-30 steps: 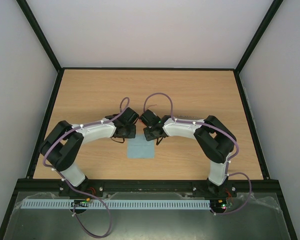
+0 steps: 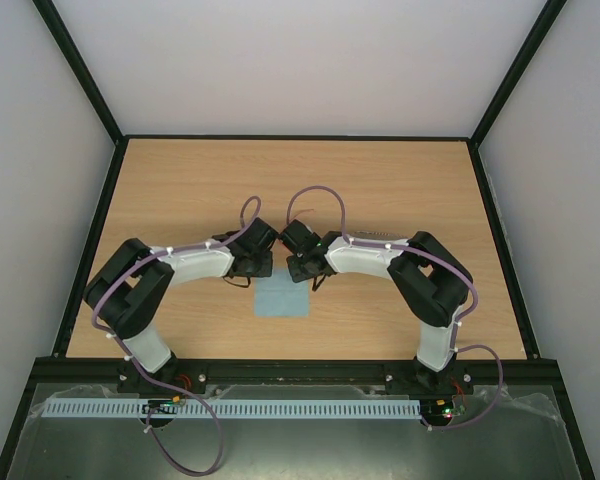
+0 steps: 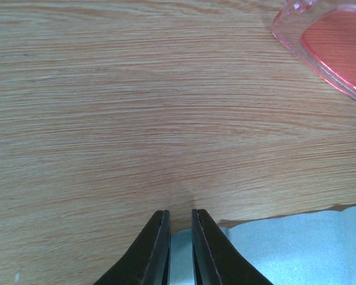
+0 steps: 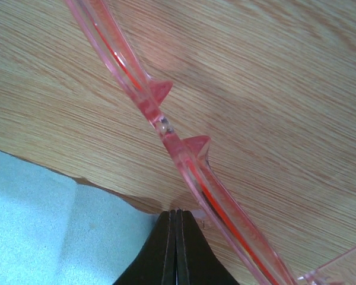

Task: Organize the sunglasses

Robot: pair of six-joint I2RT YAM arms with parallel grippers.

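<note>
Pink clear sunglasses lie on the table at the blue cloth's far edge, mostly hidden by my arms in the top view; a lens (image 3: 335, 47) shows in the left wrist view's upper right. My left gripper is shut with nothing visible between its fingers, over the far edge of the blue cloth (image 2: 281, 300). My right gripper is also shut, its tips beside the unfolded frame at the cloth's edge, nothing visible between them.
The wooden table (image 2: 180, 190) is clear at the back, sides and front around both arms. The two wrists are close together in the middle. A dark frame and walls surround the table.
The left arm has shifted very slightly over the last second. The right arm shows no visible movement.
</note>
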